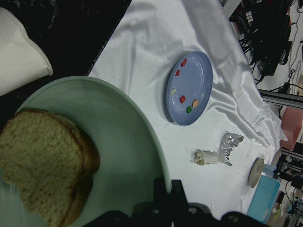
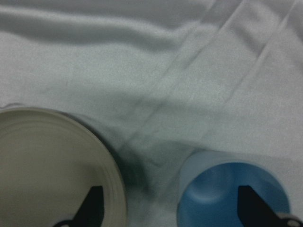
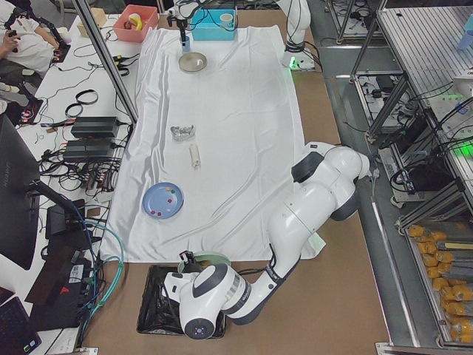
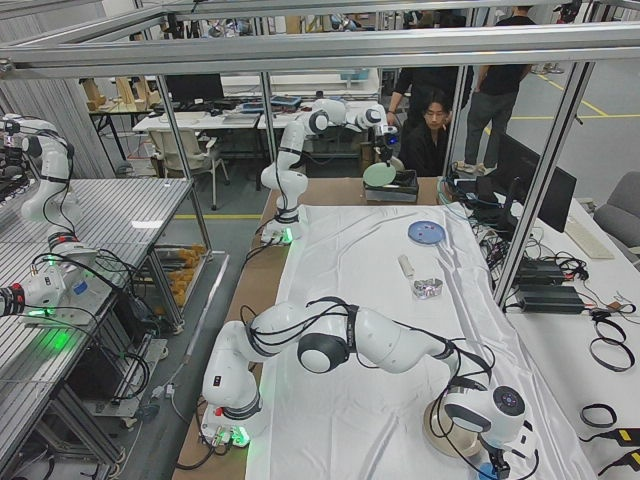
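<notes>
My left gripper is shut on the rim of a green plate [image 1: 123, 142] carrying bread [image 1: 47, 156], above the black bin [image 3: 148, 303] holding a white cup [image 1: 16, 61]. A blue plate [image 1: 189, 94] with small coloured pieces lies on the white cloth. My right gripper is open at the far end, its fingers either side of a blue cup's near wall, low beside a beige plate [image 2: 52, 161]; whether it touches the cup [image 2: 213, 184] I cannot tell.
A crumpled foil piece [image 3: 182, 133] and a white wrapped item [image 3: 195, 155] lie mid-cloth. A blue basket [image 3: 214, 29] and red basket [image 3: 133, 26] stand at the far end. Much of the cloth's middle is clear.
</notes>
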